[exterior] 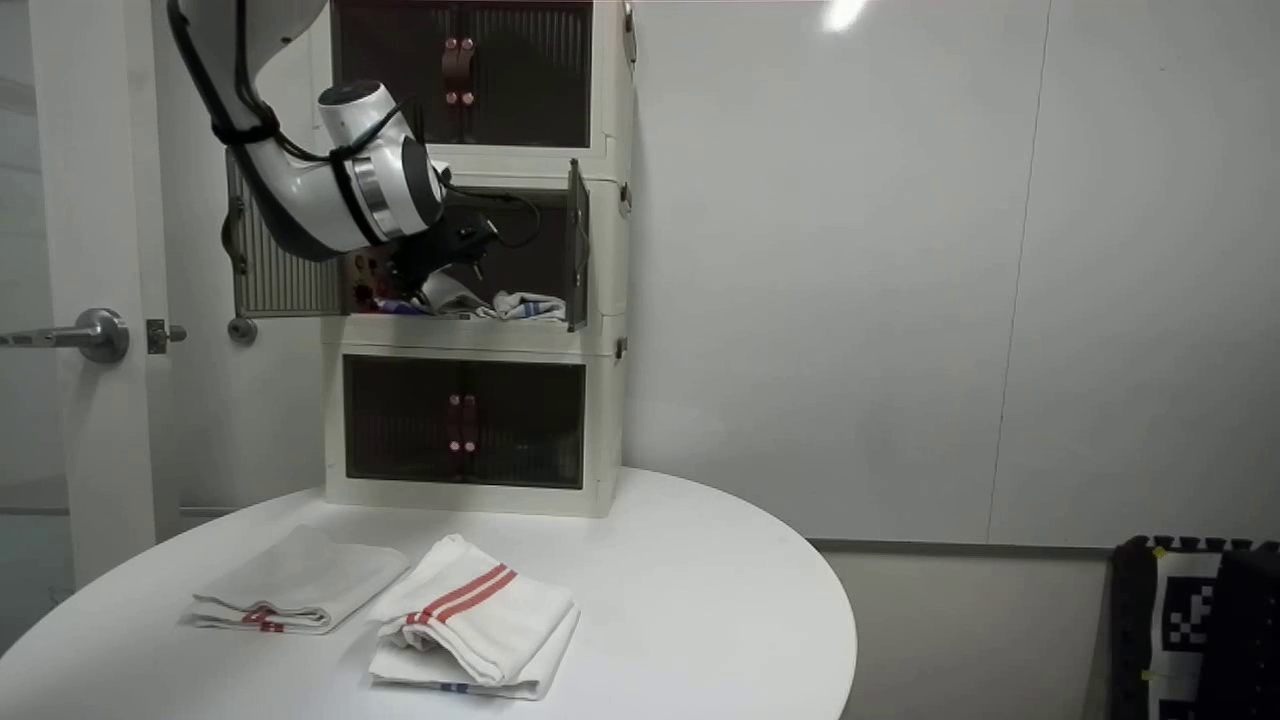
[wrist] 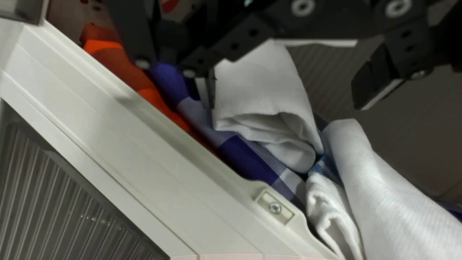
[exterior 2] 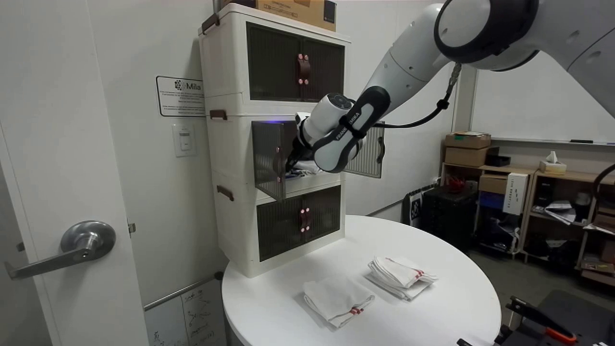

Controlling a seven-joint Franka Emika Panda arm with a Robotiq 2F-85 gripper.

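Observation:
My gripper stands open inside the middle cabinet compartment, its fingers wide apart. One finger (wrist: 206, 91) is close against the left side of a folded white cloth (wrist: 264, 91); whether it touches cannot be told. The other finger (wrist: 375, 89) hangs clear to the right, above a second white cloth (wrist: 381, 195) with a blue stripe. A purple-and-white cloth (wrist: 247, 158) lies along the compartment's front lip, and orange cloth (wrist: 117, 65) shows farther left. In exterior view 1, the gripper (exterior: 449, 283) covers part of the cloths.
Both middle cabinet doors, one (exterior: 578, 246) and the other (exterior: 288, 258), stand open beside the arm. Below, the round white table (exterior: 708, 576) holds a folded cloth (exterior: 312, 576) and a red-striped folded cloth (exterior: 480, 612). The table's right side is bare.

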